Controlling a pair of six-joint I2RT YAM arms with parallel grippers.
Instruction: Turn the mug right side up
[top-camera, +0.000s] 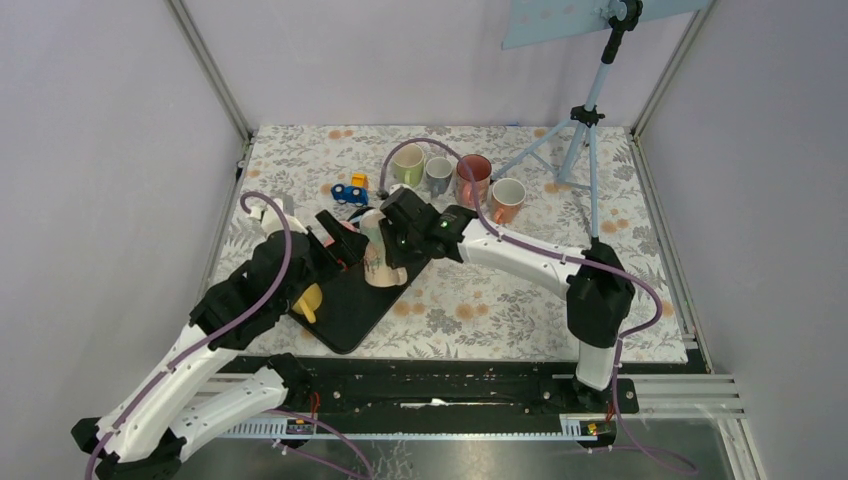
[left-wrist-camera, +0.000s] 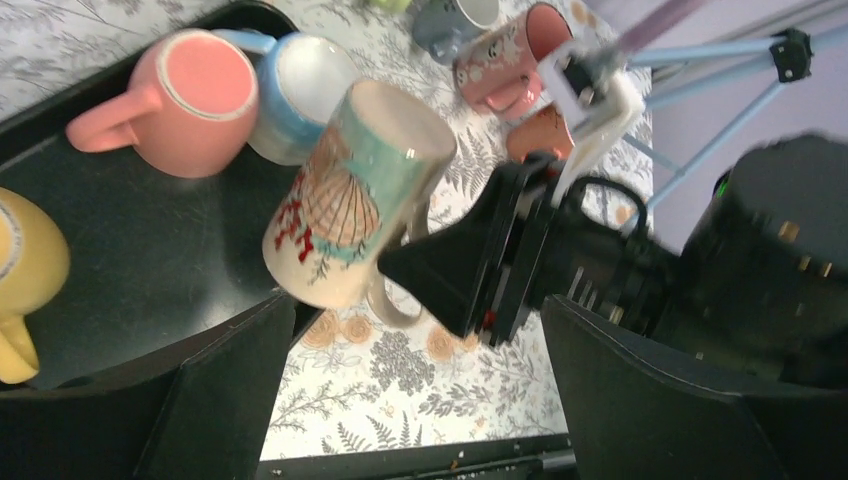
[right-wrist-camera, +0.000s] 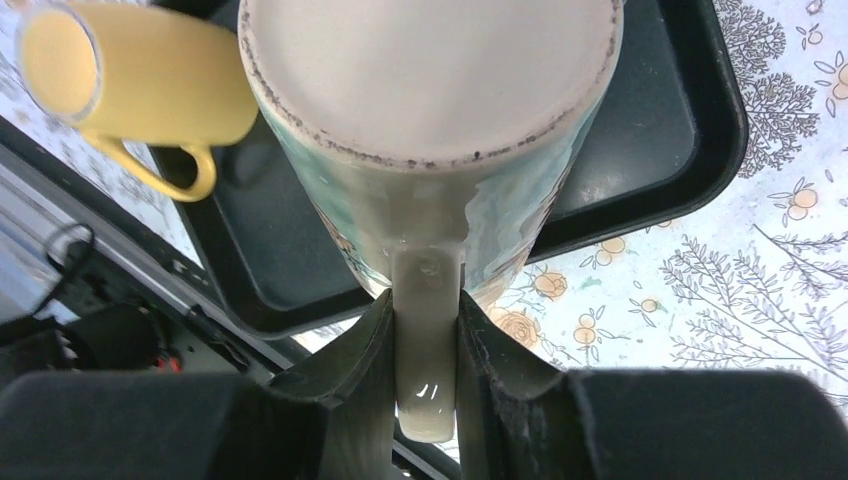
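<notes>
A tall mug with a seashell print (top-camera: 378, 250) (left-wrist-camera: 340, 200) hangs tilted, bottom up, above the black tray (top-camera: 345, 320) (right-wrist-camera: 660, 180). My right gripper (top-camera: 395, 240) is shut on its handle, and the flat base fills the top of the right wrist view. My left gripper (top-camera: 345, 240) is open just left of the mug; in the left wrist view its two fingers frame the bottom corners, with nothing between them.
A yellow mug (right-wrist-camera: 150, 80), a pink mug (left-wrist-camera: 200, 100) and a blue mug (left-wrist-camera: 305, 85) lie in the tray. Several upright mugs (top-camera: 438, 172) and a blue toy (top-camera: 348, 193) stand behind. A tripod (top-camera: 592, 180) occupies the back right.
</notes>
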